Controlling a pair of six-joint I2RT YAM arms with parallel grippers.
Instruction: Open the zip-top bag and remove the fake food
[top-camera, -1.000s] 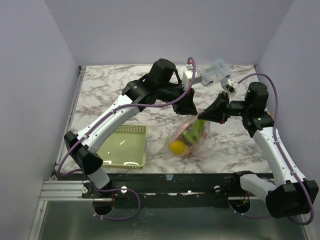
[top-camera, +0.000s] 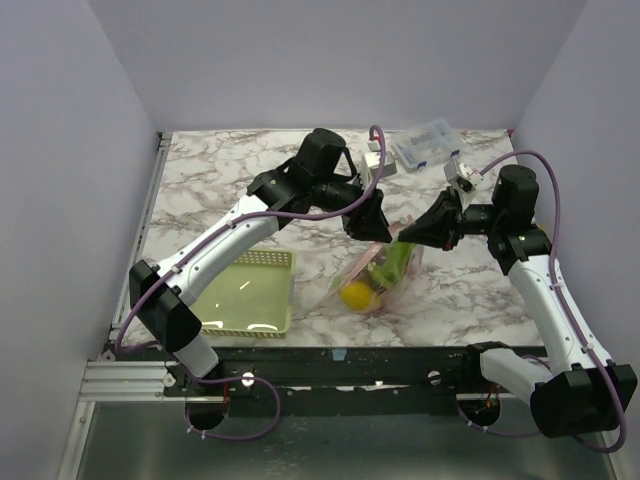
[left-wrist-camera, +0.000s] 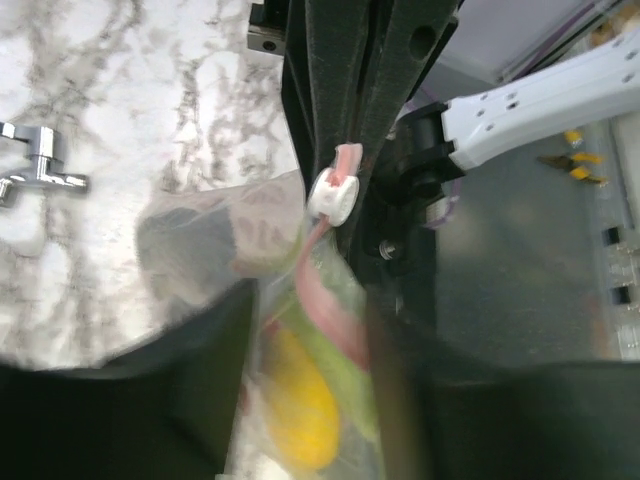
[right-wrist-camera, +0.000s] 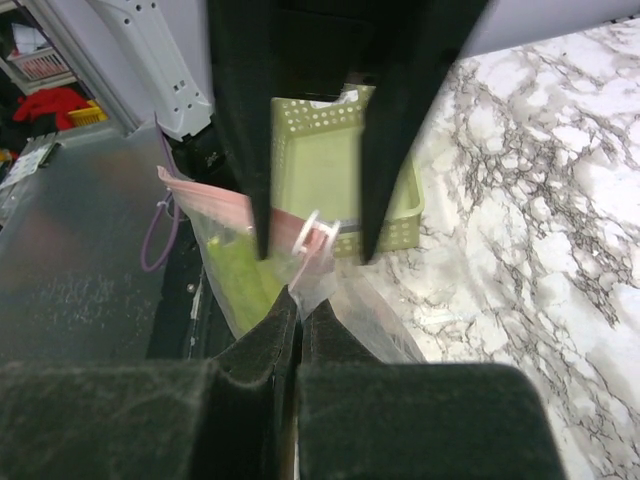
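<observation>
The clear zip bag (top-camera: 380, 280), pink along its seal, holds a yellow fake food (top-camera: 356, 295) and a green one (top-camera: 390, 262). My right gripper is shut on the bag's top corner by the white zip slider, as the right wrist view shows. My left gripper hangs just left of that corner, part open, its blurred fingers apart with the seal seen beyond them and nothing clearly held. In the right wrist view its dark fingers stand either side of the slider end of the bag.
A green perforated basket (top-camera: 240, 295) lies on the left of the marble table. A clear plastic box (top-camera: 428, 142) sits at the back right. The table's back left is clear.
My left gripper has shifted slightly toward me from where it was about a second ago. The right gripper and bag have barely moved.
</observation>
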